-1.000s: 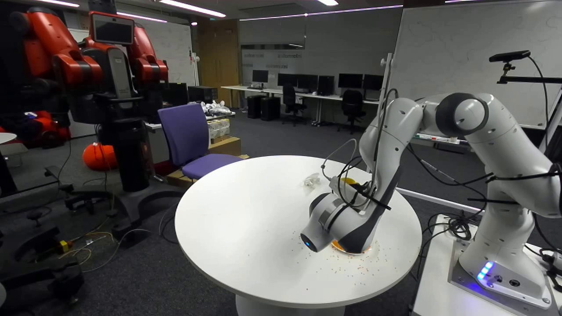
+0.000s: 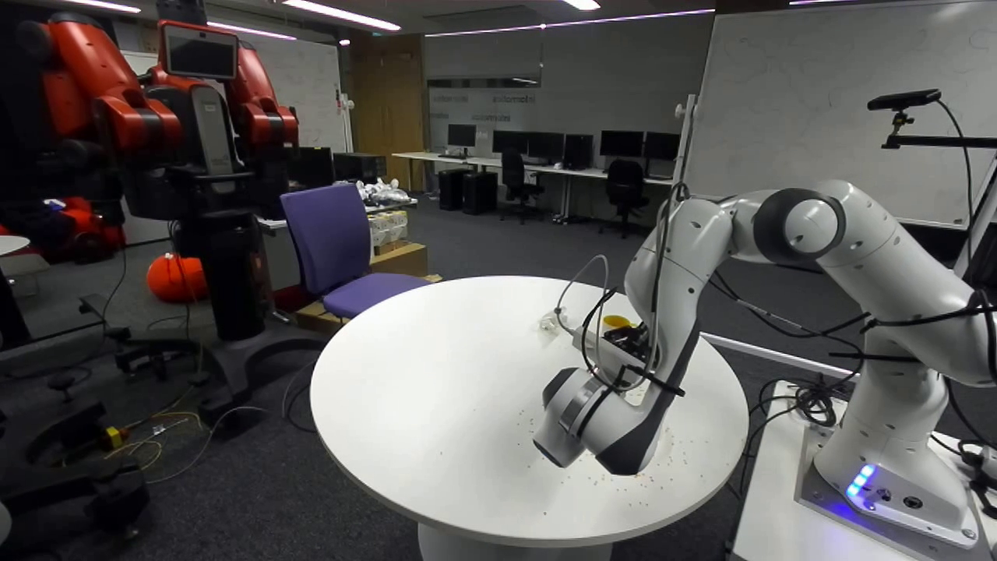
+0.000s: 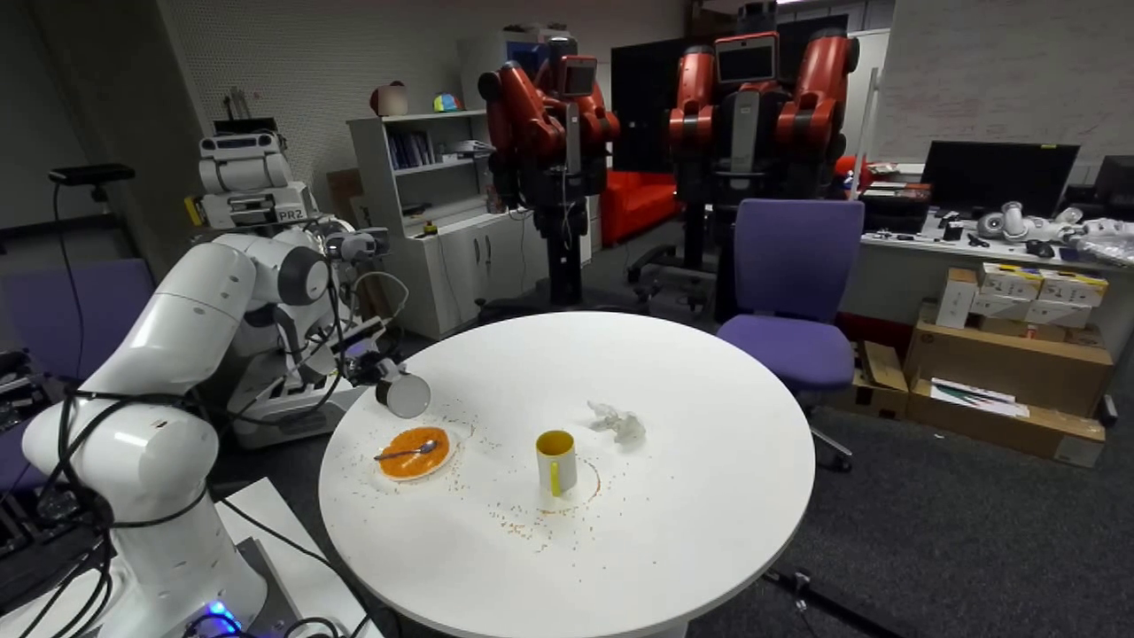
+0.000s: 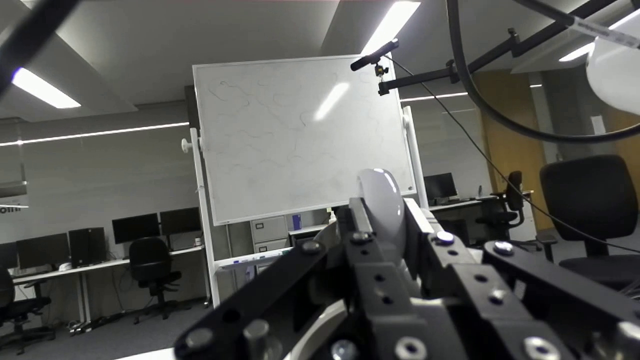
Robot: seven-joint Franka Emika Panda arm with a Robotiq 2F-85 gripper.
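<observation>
A white-grey mug [image 3: 406,395] is held tilted on its side above the table's edge, its round end facing the camera in exterior view 2. My gripper [image 3: 374,371] is shut on it. In the wrist view, a smooth pale part of the mug [image 4: 384,207] sits between the fingers; most of the mug is hidden there. On the table, a white plate with orange contents [image 3: 404,441] carries a metal spoon [image 3: 427,447]. Right of the plate stands an upright white mug with a yellow inside and handle [image 3: 555,468].
A crumpled clear plastic piece [image 3: 618,424] lies behind the upright mug. Small orange bits are scattered around the plate and mug. The round white table [image 3: 680,372] has free room at its far and right sides. A purple chair [image 3: 792,351] stands close behind it.
In exterior view 1 the arm has shifted left and the wrist's end has tipped lower. The orange plate, partly visible before, is now hidden behind the arm, and the dark gripper parts show more.
</observation>
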